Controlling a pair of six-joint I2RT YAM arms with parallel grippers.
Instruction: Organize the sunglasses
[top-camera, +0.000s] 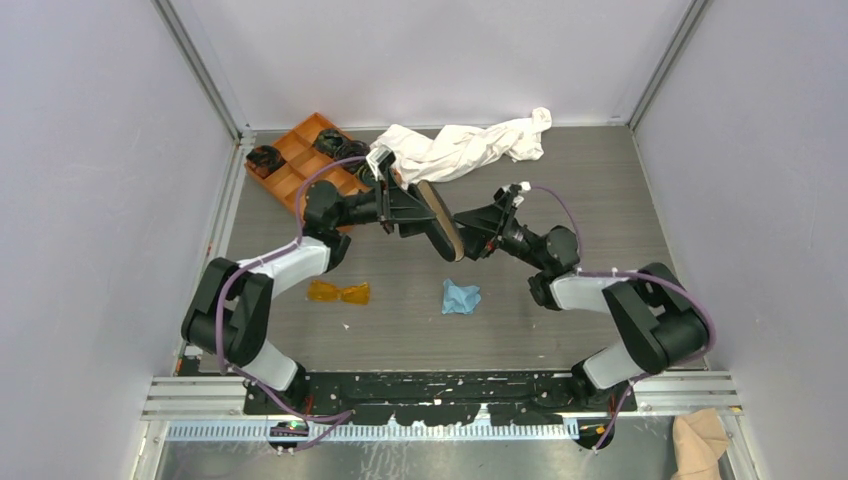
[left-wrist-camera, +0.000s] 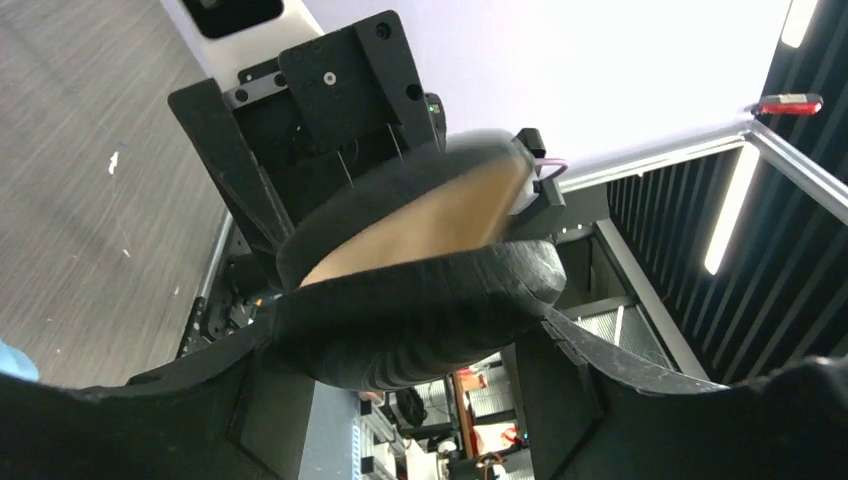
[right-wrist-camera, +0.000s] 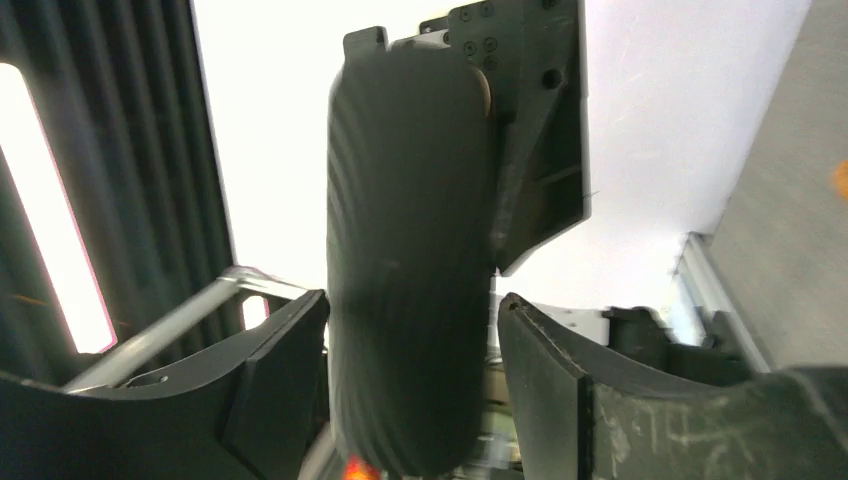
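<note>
A black eyeglass case (top-camera: 438, 238) with a tan lining (left-wrist-camera: 430, 225) is held in the air between my two arms, its halves parted. My left gripper is shut on the near half in the left wrist view. On the opposite side, my right gripper is shut on the other half, its fingers along both edges of the black shell. The case's inside shows only partly, and I cannot tell whether anything lies in it. An amber, bow-tie-shaped item, seemingly the sunglasses (top-camera: 338, 292), rests on the table at front left.
A light-blue cloth (top-camera: 461, 297) lies in front of the case. An orange divided tray (top-camera: 293, 148) with dark items stands back left, beside a crumpled white cloth (top-camera: 465, 150). Table to the right is clear.
</note>
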